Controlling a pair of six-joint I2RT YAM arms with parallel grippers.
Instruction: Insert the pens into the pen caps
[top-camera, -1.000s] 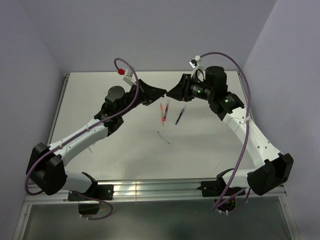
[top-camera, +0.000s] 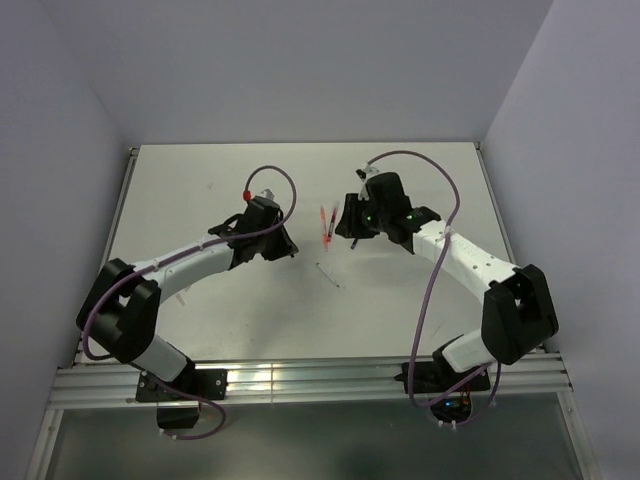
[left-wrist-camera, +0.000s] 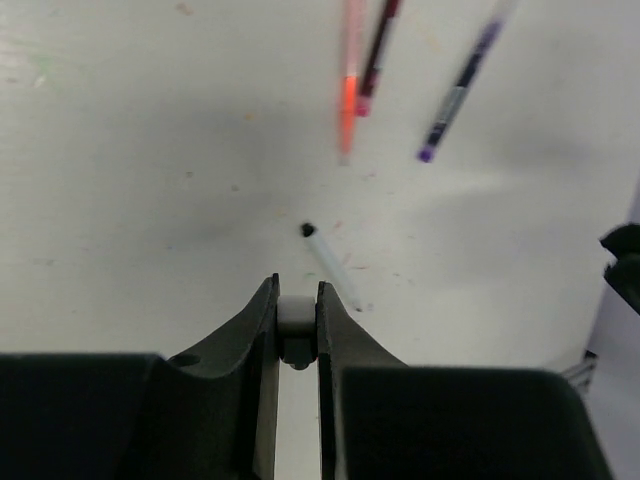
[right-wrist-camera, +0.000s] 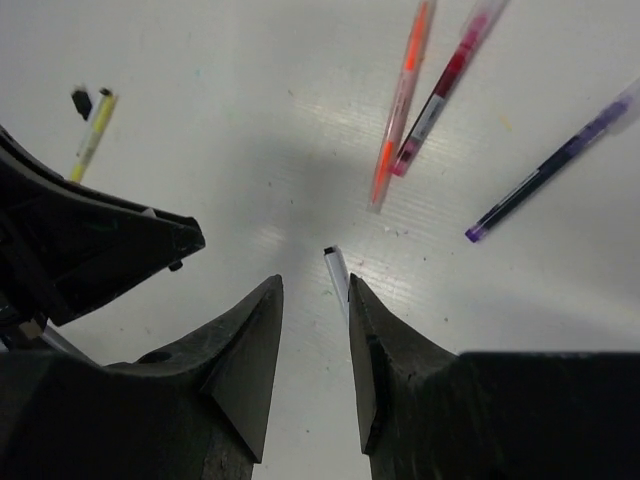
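My left gripper is shut on a small pen piece (left-wrist-camera: 297, 325), seen end-on between its fingertips, left of the pens in the top view. My right gripper hangs above the white pen (right-wrist-camera: 337, 275), its fingers apart with nothing visibly held. An orange pen (right-wrist-camera: 398, 110), a magenta pen (right-wrist-camera: 440, 96) and a purple-black pen (right-wrist-camera: 540, 175) lie on the white table (top-camera: 180, 220) between and around the grippers.
A yellow pen (right-wrist-camera: 95, 135) and a black object (right-wrist-camera: 82, 103) appear at the left of the right wrist view, past the left gripper. The table's back and front are mostly clear.
Both grippers were raised with their tips nearly meeting over the table; they have since moved apart and lower, the left one leftward and toward the front, the right one toward the front.
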